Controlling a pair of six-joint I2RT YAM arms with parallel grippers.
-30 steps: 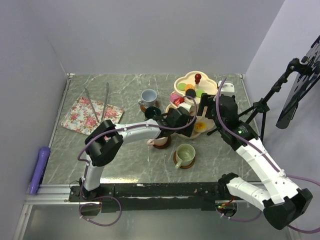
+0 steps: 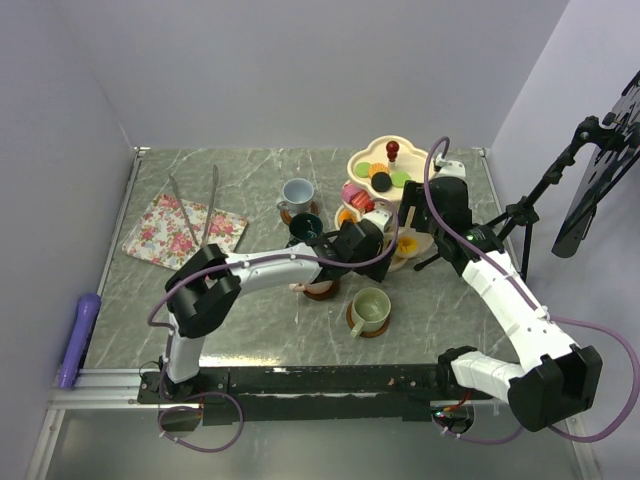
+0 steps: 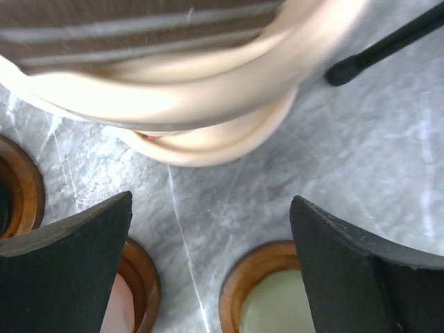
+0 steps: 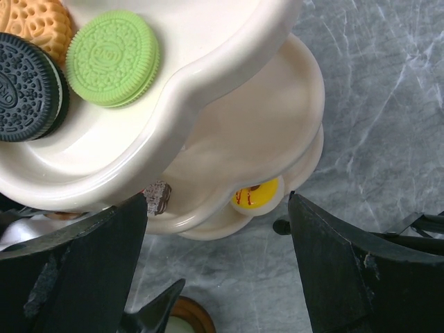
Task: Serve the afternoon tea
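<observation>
A cream tiered stand at the back right holds green, orange and dark cookies on top, with pink, red and yellow pieces lower. My left gripper is open at the stand's lower front; its view shows the cream rims above its empty fingers. My right gripper is open at the top tier's right front; its view shows a green cookie, a dark cookie and a yellow piece lower down, with nothing between its fingers.
A green cup on a wooden saucer stands in front. A pink cup, dark cup and blue cup stand left. A floral mat with tongs lies far left. A black tripod stand is at the right.
My right arm has shifted backward, its gripper moving a little up and left in the top view over the stand. The left arm has moved slightly.
</observation>
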